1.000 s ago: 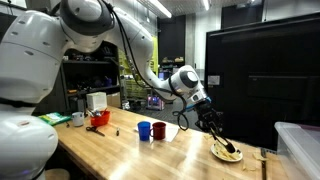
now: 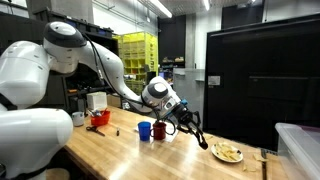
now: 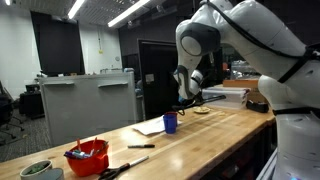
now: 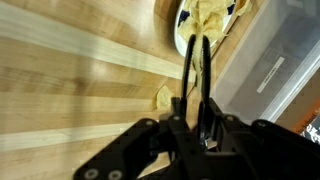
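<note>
My gripper (image 2: pixel 202 143) is low over the wooden table, left of a white plate (image 2: pixel 216 147) of yellow chips (image 2: pixel 229 153). In the wrist view the gripper has its two dark fingers close together. A pale yellow piece (image 4: pixel 197 62) that looks like a chip shows between them, though its outline is partly hidden. Beyond the fingertips, chips (image 4: pixel 212 14) lie on the plate (image 4: pixel 180 38). Another small yellow piece (image 4: pixel 163 98) rests on bare wood beside the fingers.
A blue cup (image 2: pixel 145 131) and a red mug (image 2: pixel 159 132) stand left of my gripper. A red container (image 3: pixel 88 158) is at the table's other end. A clear bin (image 2: pixel 299 145) borders the right. The front of the table is mostly clear.
My gripper has moved left, from above the plate of chips to the bare table beside it. The arm has come lower and nearer the cups. The plate has stayed put.
</note>
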